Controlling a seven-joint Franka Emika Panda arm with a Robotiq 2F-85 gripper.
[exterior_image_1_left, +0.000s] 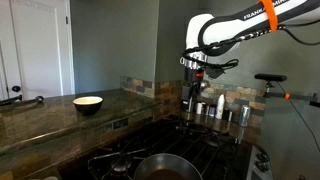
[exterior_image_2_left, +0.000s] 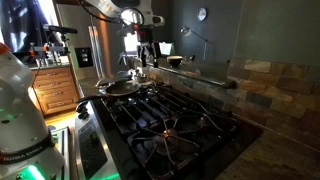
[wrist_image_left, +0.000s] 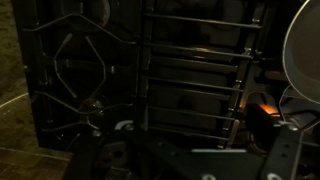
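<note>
High over the stove hangs my gripper (exterior_image_1_left: 190, 98), pointing down from the white arm (exterior_image_1_left: 220, 30). In the wrist view its dark fingers stand apart along the bottom edge, with bare grate bars visible between them. A dark round pan (exterior_image_1_left: 168, 167) rests on the stove; in the second exterior view the pan (exterior_image_2_left: 122, 88) sits at the far end of the burners. Only part of the pan's rim (wrist_image_left: 291, 60) enters the wrist view, at the right. A bowl (exterior_image_1_left: 88, 104), dark outside and pale inside, stands on the counter, well away from the gripper.
The black stove grates (exterior_image_2_left: 165, 130) are largely bare beside the pan. Several bottles and jars, among them a white bottle (exterior_image_1_left: 220, 107), line the back by the tiled wall. The brown counter (exterior_image_1_left: 40, 120) has free room around the bowl.
</note>
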